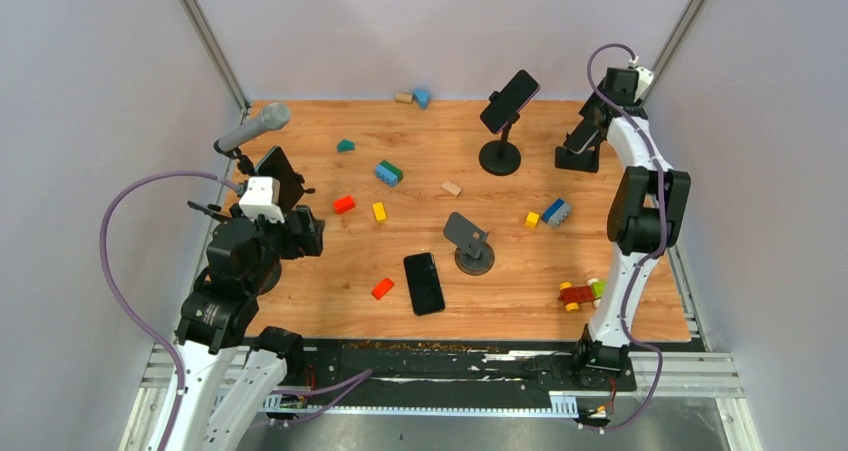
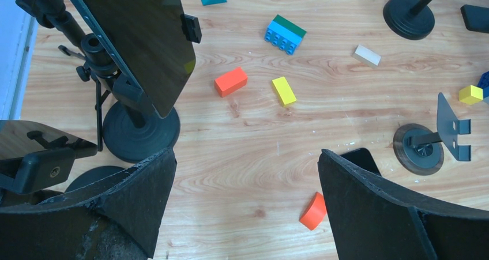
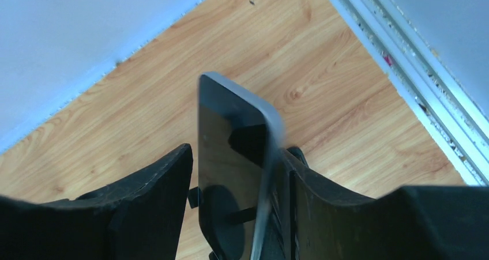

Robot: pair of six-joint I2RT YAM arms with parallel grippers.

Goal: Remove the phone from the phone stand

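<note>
At the back right, my right gripper is shut on the holder of a black phone stand, with a dark phone coming loose from it. My left gripper stands open at the left, beside another stand holding a dark screen. Another phone rests tilted on a stand at the back middle. A phone lies flat near the front middle, beside an empty stand.
Loose blocks are scattered over the wooden table. A toy car is at the front right. Walls and rails border the table closely.
</note>
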